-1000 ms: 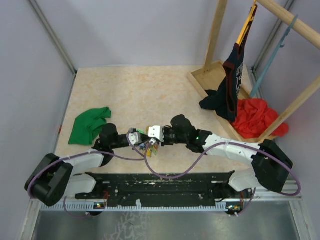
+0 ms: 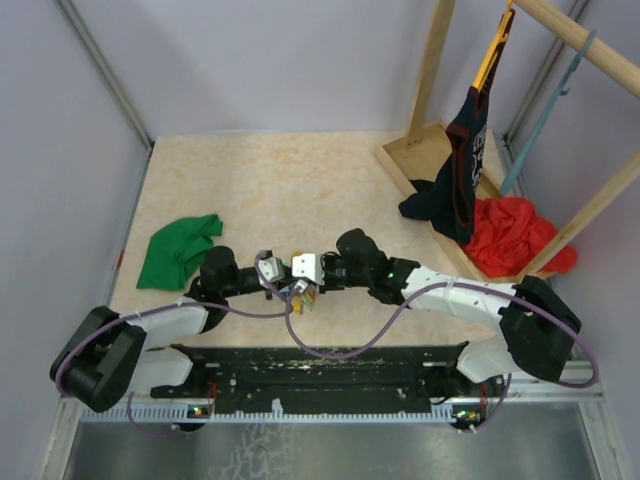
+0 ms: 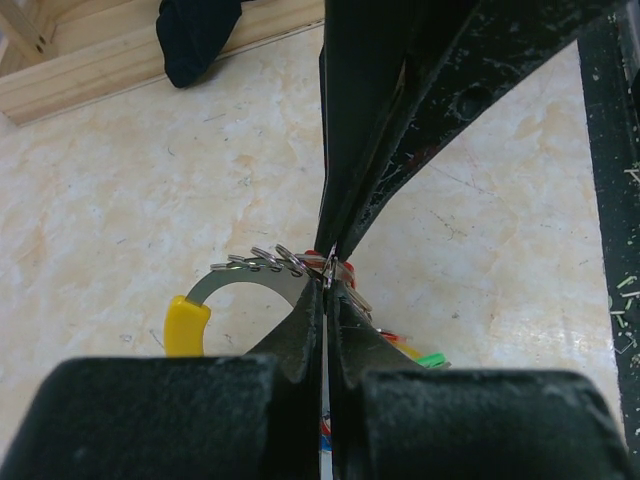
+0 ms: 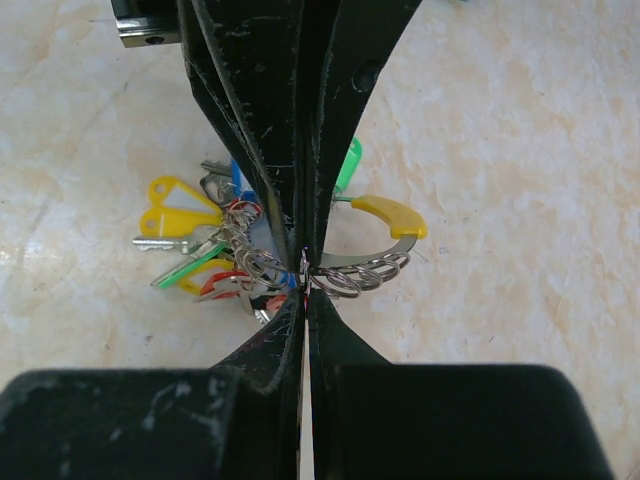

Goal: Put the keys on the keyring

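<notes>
My two grippers meet at the middle of the table, both shut on small metal rings. In the left wrist view my left gripper pinches a thin silver ring at the curved keyring (image 3: 225,272), with my right gripper's black fingers (image 3: 360,150) just above it. In the right wrist view my right gripper grips at the row of rings along the keyring, which has a yellow end grip (image 4: 390,215). Keys with yellow (image 4: 180,205), green, blue and red tags lie below, partly hidden by the grippers.
A green cloth (image 2: 175,250) lies at the left. A wooden stand (image 2: 405,155) with a hanging dark fabric and a red cloth (image 2: 510,240) fills the right. The upper middle of the table is clear.
In the top view my right arm has shifted very slightly toward the left; otherwise little differs.
</notes>
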